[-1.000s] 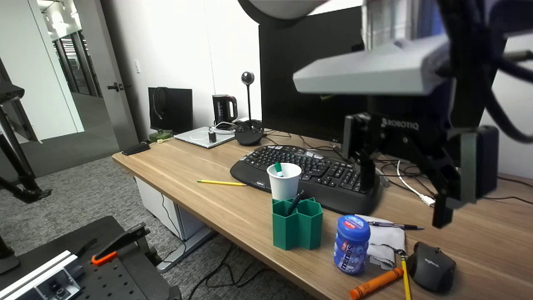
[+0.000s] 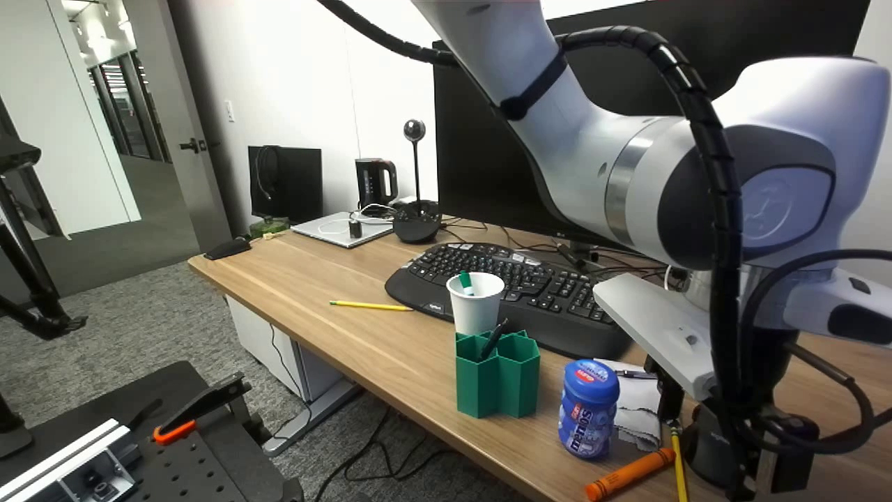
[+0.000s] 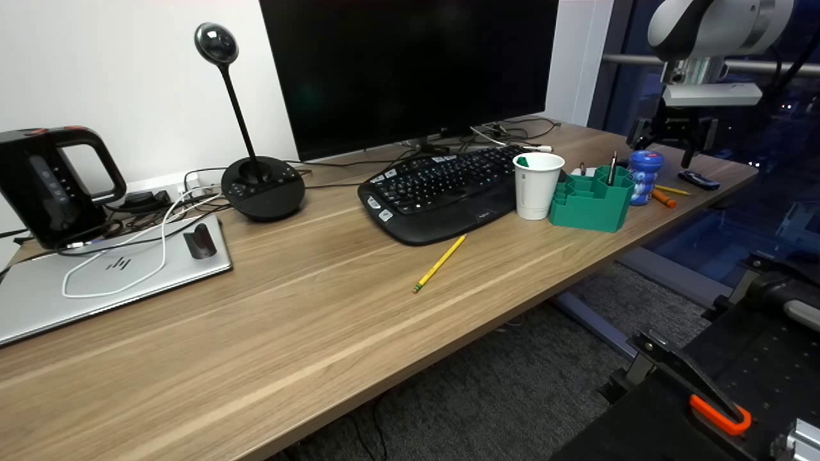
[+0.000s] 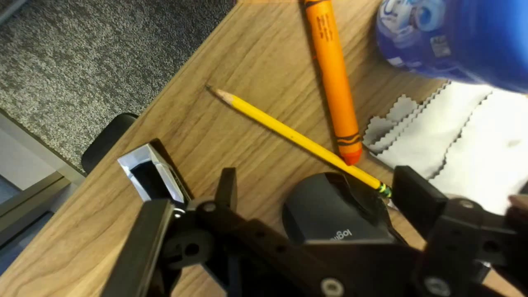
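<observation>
My gripper is open low over the desk's near right end, its fingers apart on either side of a black Logitech mouse (image 4: 326, 208). Nothing is held between the fingers; whether they touch the mouse cannot be told. A yellow pencil (image 4: 292, 133) runs diagonally past the mouse, its eraser end close to one fingertip. The tip of an orange crayon (image 4: 334, 74) meets the pencil. A pale cloth (image 4: 460, 138) lies beyond them, with the blue gum bottle (image 2: 589, 410) standing beside it. In the first exterior view the arm hides much of the mouse.
A green hexagonal pen holder (image 2: 498, 376) and a white cup (image 2: 474, 305) with a green-capped marker stand left of the bottle. Behind is the keyboard (image 2: 518, 284). A small dark object (image 4: 153, 173) lies near the desk edge. Another pencil (image 3: 439, 262) rests on clear desk.
My gripper has come down from above the desk to around the mouse, and the arm now covers more of the right side. The desk objects appear unmoved.
</observation>
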